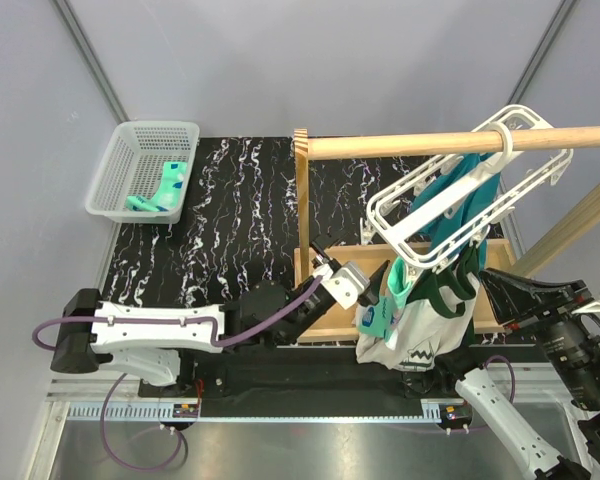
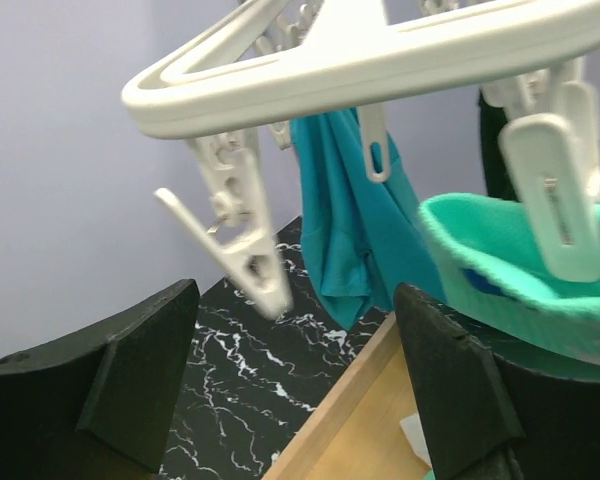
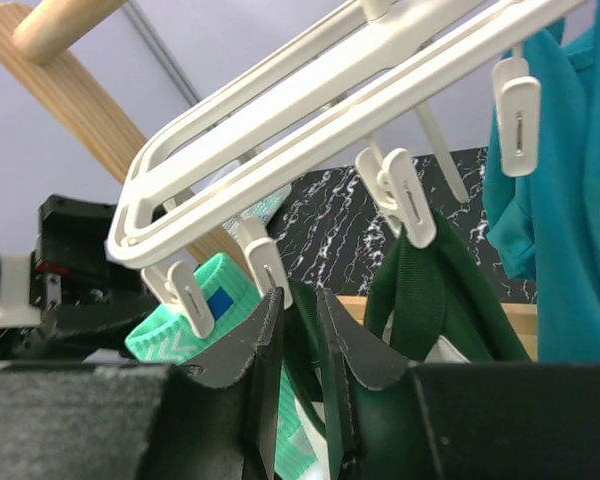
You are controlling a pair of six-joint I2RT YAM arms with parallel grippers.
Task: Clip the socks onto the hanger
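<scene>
The white hanger (image 1: 460,190) hangs on the wooden bar, its pegs carrying a teal garment, a white garment with dark green trim (image 3: 415,300) and a mint sock (image 3: 200,310). My left gripper (image 1: 350,260) is just left of the hanger; in its wrist view the fingers stand apart below a white peg (image 2: 240,240), with the mint sock close on the right. My right gripper (image 1: 495,285) is at the hanger's right; in its wrist view its fingertips (image 3: 335,330) are slightly apart at the white garment's green trim under a peg.
A white basket (image 1: 115,175) with a mint sock sits at the upper left on the far side of the dark marble board (image 1: 230,210). The wooden frame (image 1: 303,200) and its tray (image 1: 335,325) surround the hanging garments and sock.
</scene>
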